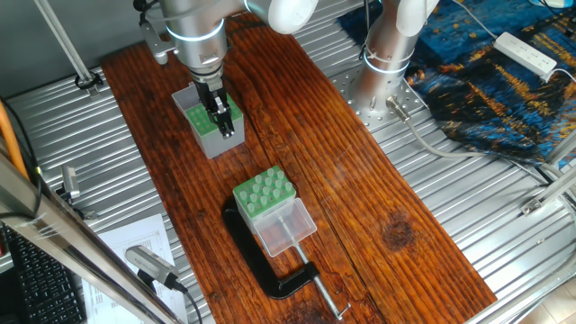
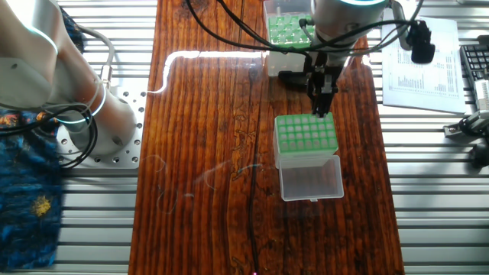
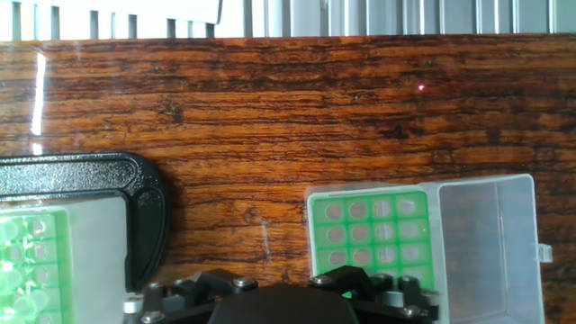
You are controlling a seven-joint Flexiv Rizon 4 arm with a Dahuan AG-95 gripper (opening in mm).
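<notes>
One green-topped box [image 1: 230, 142] with an open clear lid stands toward the far end of the board. Its grid [image 2: 306, 136] of holes looks largely empty from above. My gripper [image 1: 227, 135] hangs over or just beside this box, pointing down; its height above the grid is hard to judge. In the wrist view black linkages stand apart left and right, but the fingertips are out of sight, so whether the gripper is open or shut is unclear. A second green rack [image 1: 265, 191] holds several clear tubes with rounded tops. Its clear lid [image 1: 286, 227] lies open.
A black C-clamp [image 1: 256, 261] curls around the second rack's side, its screw rod [image 1: 324, 292] reaching toward the near edge. Bare wooden board [image 1: 360, 198] lies to the right. Dark cables [image 2: 263, 42] hang from the arm.
</notes>
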